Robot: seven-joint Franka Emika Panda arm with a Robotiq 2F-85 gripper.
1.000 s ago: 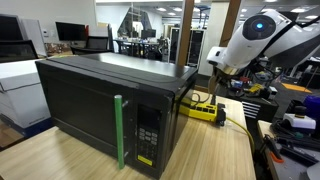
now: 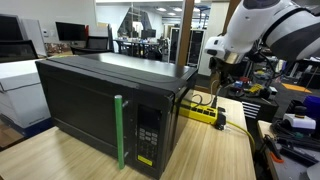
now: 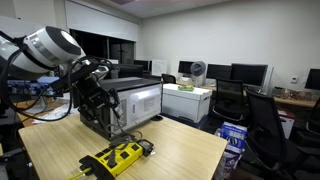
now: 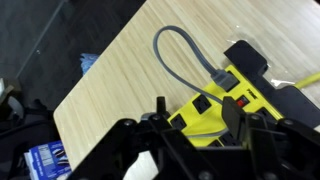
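A yellow and black power strip [image 4: 258, 100] lies on the table below my gripper. The fingers stand apart in the wrist view, one of them [image 4: 161, 108] at the left. A grey cord [image 4: 158, 48] loops from a plug in the strip and runs back toward the fingers; whether it passes between or behind them is unclear. In exterior view 2, the gripper [image 3: 114, 116] hangs above the far side of the strip [image 3: 118, 158], close to the cord. The black microwave [image 2: 105, 100] stands beside it on the table.
A yellow cable [image 2: 241, 131] trails from the strip over the table. Open tabletop [image 3: 185, 145] stretches to the right in exterior view 2, with office chairs [image 3: 262, 120] beyond its edge. A green strip [image 2: 119, 130] runs down the microwave's front.
Over the last second my arm has risen above the power strip and shifted slightly, with the gripper's tilt changing. The microwave and strip appear unmoved.
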